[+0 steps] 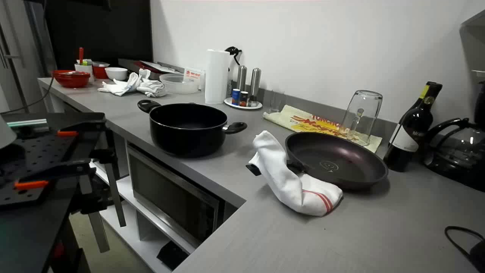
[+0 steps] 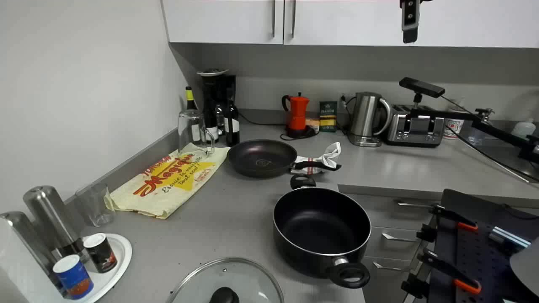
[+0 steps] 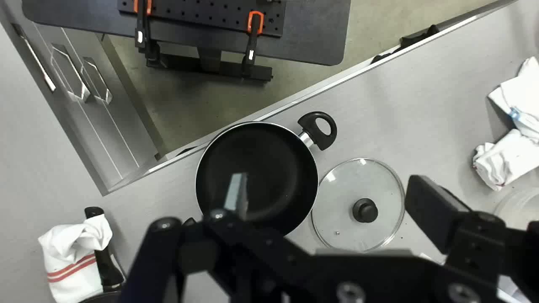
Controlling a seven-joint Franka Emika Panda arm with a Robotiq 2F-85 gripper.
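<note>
In the wrist view my gripper is open, its dark fingers spread wide and nothing between them; it hangs above the counter, over the pot and lid. The black two-handled pot stands uncovered and looks empty inside. Beside it a glass lid with a black knob lies flat on the counter. A dark frying pan rests in the corner area, and a white towel with red stripes is draped over its handle. At the top of exterior view 2 a dark gripper part shows.
A yellow printed cloth with an upturned glass mug lies by the wall. Wine bottles stand near the coffee maker. Shakers share a white plate. Clear counter shows in front of the pan.
</note>
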